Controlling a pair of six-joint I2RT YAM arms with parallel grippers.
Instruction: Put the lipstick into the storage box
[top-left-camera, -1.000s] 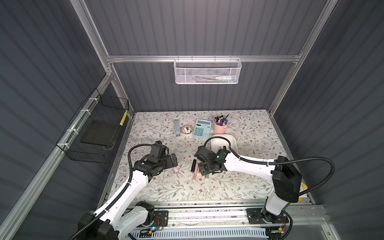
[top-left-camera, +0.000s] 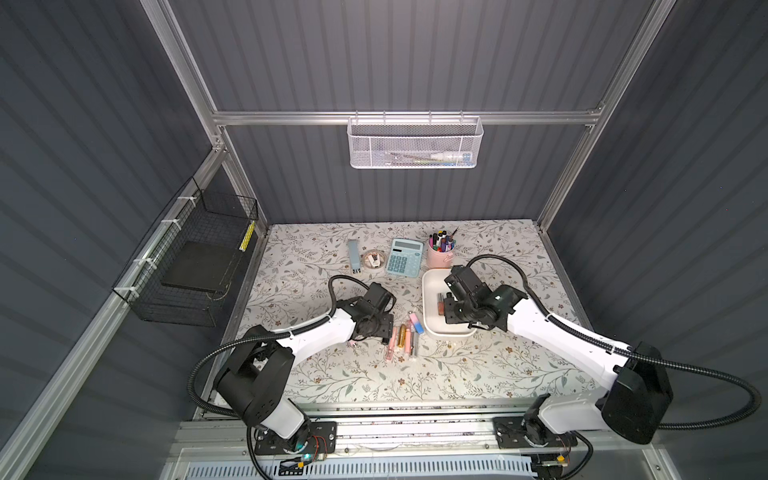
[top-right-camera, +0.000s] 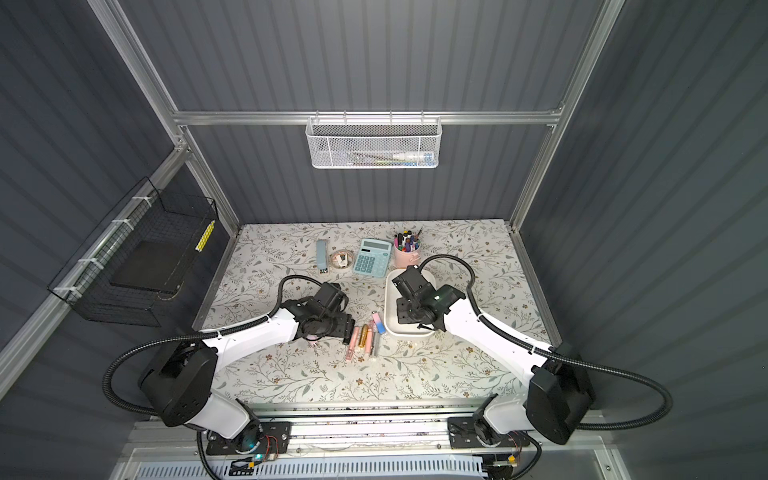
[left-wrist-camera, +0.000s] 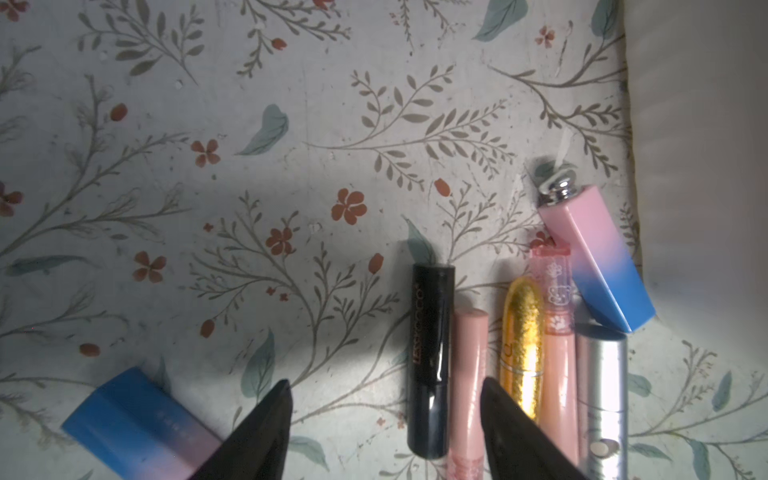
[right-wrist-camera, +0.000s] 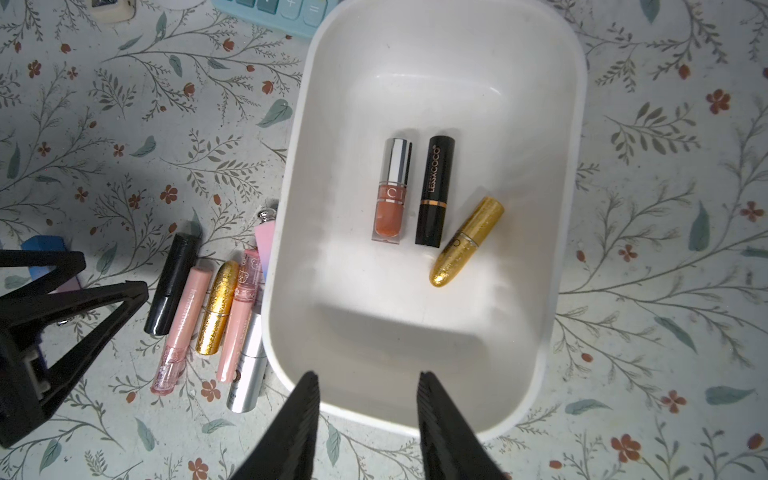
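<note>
The white storage box (right-wrist-camera: 524, 384) holds a coral gloss tube (right-wrist-camera: 389, 208), a black lipstick (right-wrist-camera: 434, 192) and a gold one (right-wrist-camera: 466, 241). Over its near edge hovers my right gripper, open and empty. Left of the box lie a black tube (left-wrist-camera: 432, 352), a pink tube (left-wrist-camera: 468, 360), a gold tube (left-wrist-camera: 523, 336), a pink gloss (left-wrist-camera: 559, 352), a silver tube (left-wrist-camera: 603, 384) and a pink-blue lipstick (left-wrist-camera: 598, 256). My left gripper is open above the table beside the black tube, nothing held. A second blue-pink lipstick (left-wrist-camera: 140, 424) lies further left, partly cut off.
Behind stand a calculator (top-left-camera: 405, 256), a pink pen cup (top-left-camera: 440, 256), a small round dish (top-left-camera: 373, 258) and a grey-blue object (top-left-camera: 353, 252). Table right of the box is clear. The two grippers are fairly close together, separated by the row of tubes and the box wall.
My right gripper has moved from above the tubes rightward to over the box. The left gripper has swung right, from near the left lipstick to the black tube.
</note>
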